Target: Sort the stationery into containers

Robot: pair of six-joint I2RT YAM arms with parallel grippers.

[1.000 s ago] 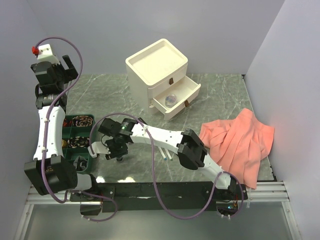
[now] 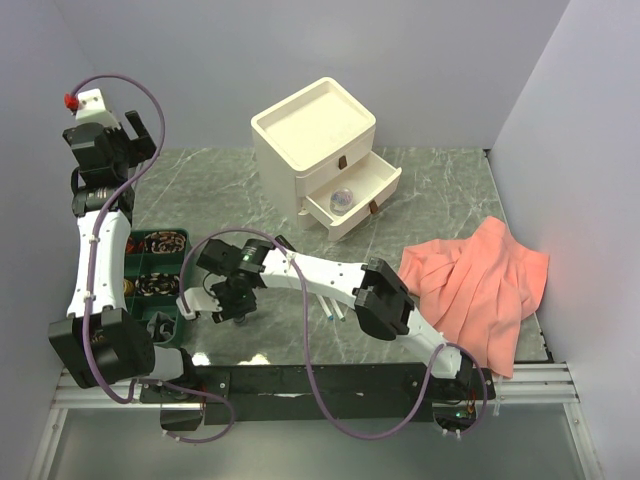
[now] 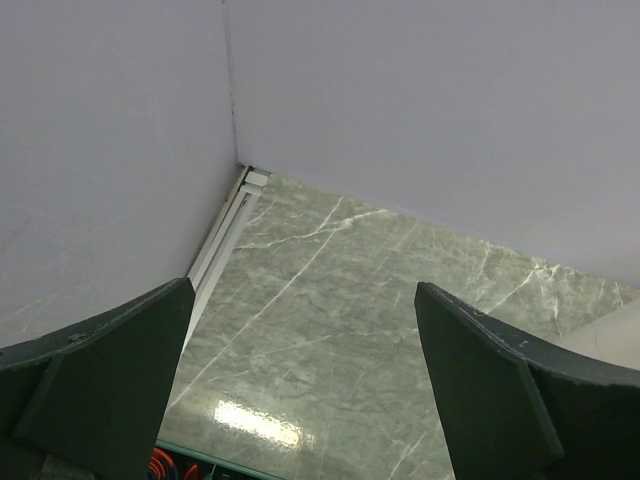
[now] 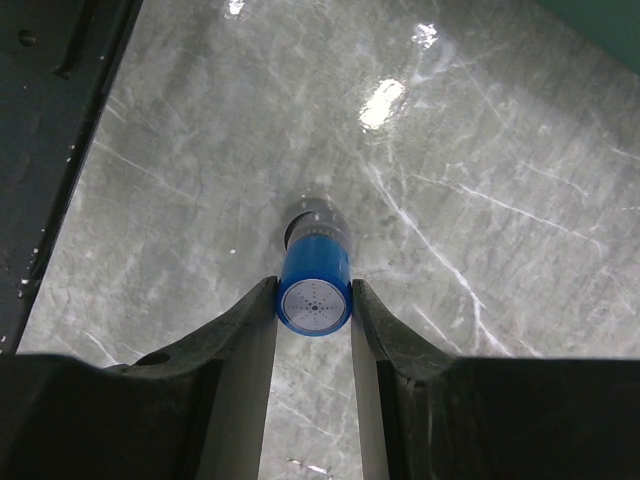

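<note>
A blue-capped cylinder (image 4: 314,285) with a pale dotted end is pinched between the tips of my right gripper. Its grey lower part points down at the table; whether it touches the surface cannot be told. From the top, my right gripper (image 2: 237,308) is low over the table, just right of the green compartment tray (image 2: 184,262). My left gripper is open and empty, raised at the far left. Pale sticks, probably pens (image 2: 337,308), lie partly hidden beneath the right arm. The white cabinet's open drawer (image 2: 377,186) contains a clear round item (image 2: 342,201).
A crumpled pink cloth (image 2: 480,285) covers the table's right side. Coiled cords (image 2: 158,284) and dark items sit in the tray's compartments. Bare marble (image 2: 440,180) shows right of the cabinet. Purple cables (image 2: 310,370) loop across both arms.
The right gripper's tip area has shifted very slightly, and the small object under it looks a little different. The left arm, tray, cabinet and cloth are unchanged.
</note>
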